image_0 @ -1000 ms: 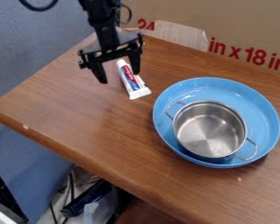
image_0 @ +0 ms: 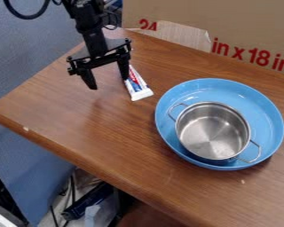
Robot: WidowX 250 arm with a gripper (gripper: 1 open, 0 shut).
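My black gripper (image_0: 107, 80) hangs over the upper left of the wooden table with its two fingers apart, open, nothing seen between them. Its right finger reaches down beside a white toothpaste tube (image_0: 138, 87) with red and blue print, lying on the table and partly hidden by that finger; whether they touch I cannot tell. To the right, a steel pot (image_0: 212, 131) with two handles stands in a light blue round plate (image_0: 261, 113).
A cardboard box (image_0: 227, 35) with red print stands along the back. The table (image_0: 109, 133) is clear at left and front. Its left edge drops to a blue-grey surface, with assorted items below at the lower left.
The gripper has moved down and a little to the left, its right finger now lower beside the tube. The tube, pot and plate have not visibly moved.
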